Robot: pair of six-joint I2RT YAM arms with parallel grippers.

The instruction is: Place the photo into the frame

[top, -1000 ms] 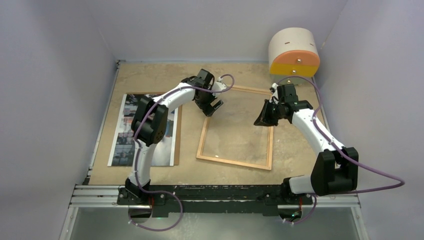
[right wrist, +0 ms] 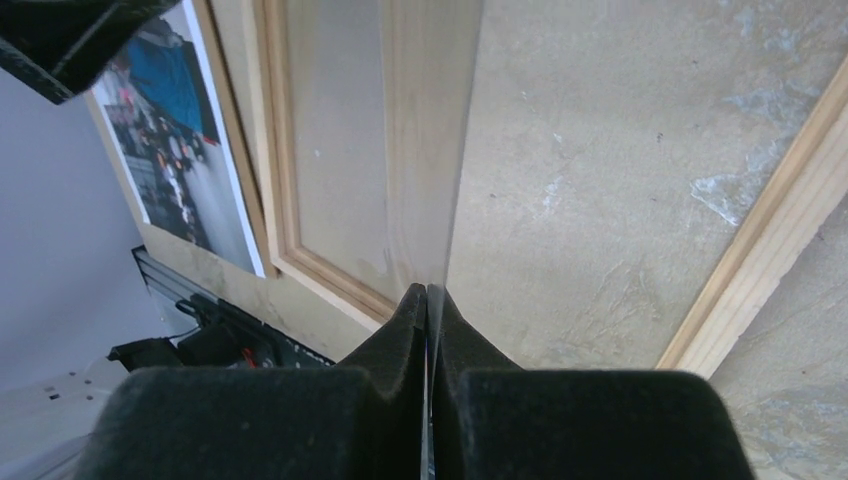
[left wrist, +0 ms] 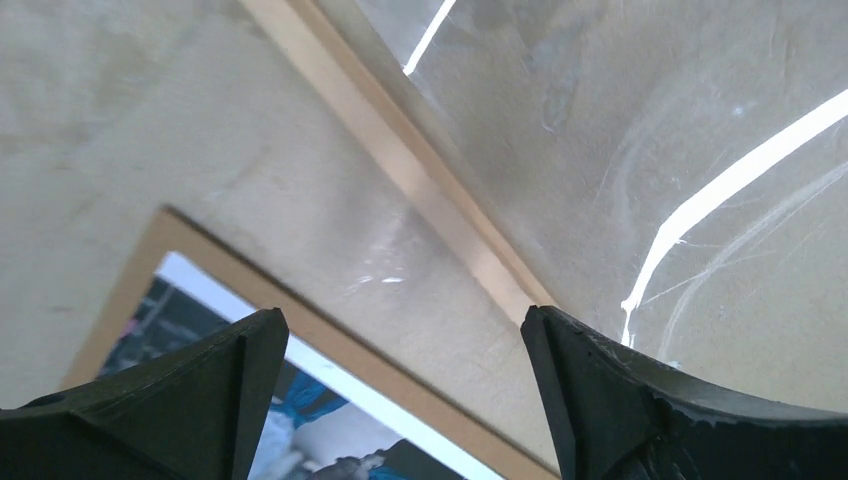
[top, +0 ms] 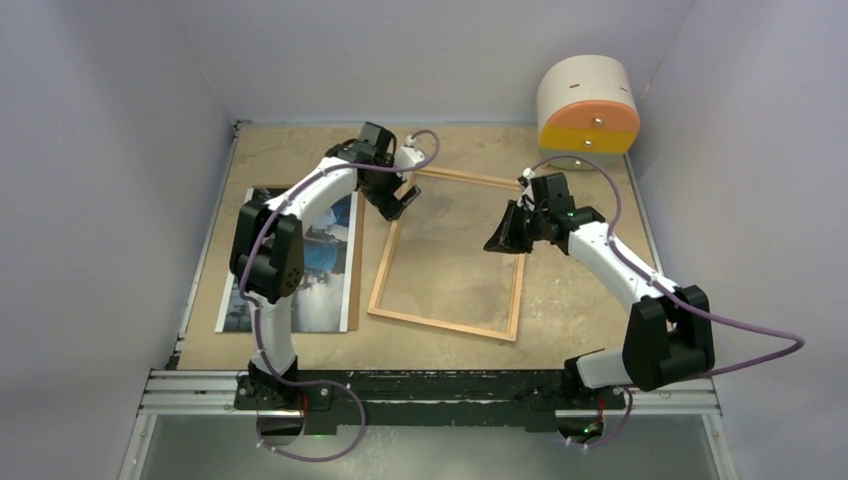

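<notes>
The light wooden frame (top: 443,325) with its clear pane lies in the middle of the table, a little askew. Left of it is the photo (top: 320,300) on a brown board, partly under my left arm. My left gripper (top: 400,200) is over the frame's upper-left side, fingers apart with nothing between them; in the left wrist view it looks down on the frame's strip (left wrist: 420,190) and the photo's corner. My right gripper (top: 494,243) is at the frame's right side, shut, with a transparent sheet edge seen along its fingertips in the right wrist view.
A rounded box with orange and yellow drawers (top: 588,105) stands at the back right. Bare table (top: 580,320) shows at the front right and along the back. Walls close in the sides and back.
The frame has slid leftward toward the photo.
</notes>
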